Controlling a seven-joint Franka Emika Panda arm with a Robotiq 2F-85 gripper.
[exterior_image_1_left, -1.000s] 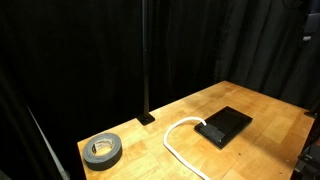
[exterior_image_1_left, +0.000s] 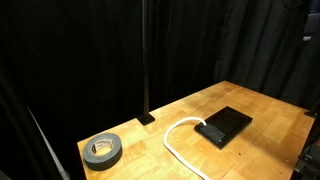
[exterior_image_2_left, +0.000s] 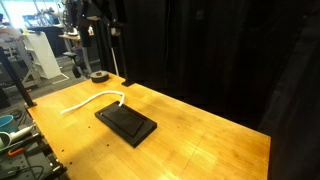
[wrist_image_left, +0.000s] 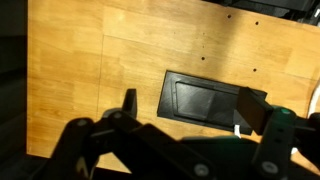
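On the wooden table lies a flat black tray-like object (exterior_image_1_left: 223, 126), with a raised inner border visible in the wrist view (wrist_image_left: 205, 100). A white cord (exterior_image_1_left: 174, 145) curves across the tabletop, one end resting on the black object's edge; in the second exterior view the cord (exterior_image_2_left: 88, 100) bends toward that object (exterior_image_2_left: 126, 124). My gripper is above the black object, its fingers wide apart and nothing between them. Part of the black object is hidden behind the gripper's body in the wrist view.
A roll of grey tape (exterior_image_1_left: 102, 151) sits at the table's corner, beyond the cord. A thin stand with a black foot (exterior_image_1_left: 145, 118) rises at the back edge against dark curtains. Much of the wooden tabletop (exterior_image_2_left: 200, 135) is bare.
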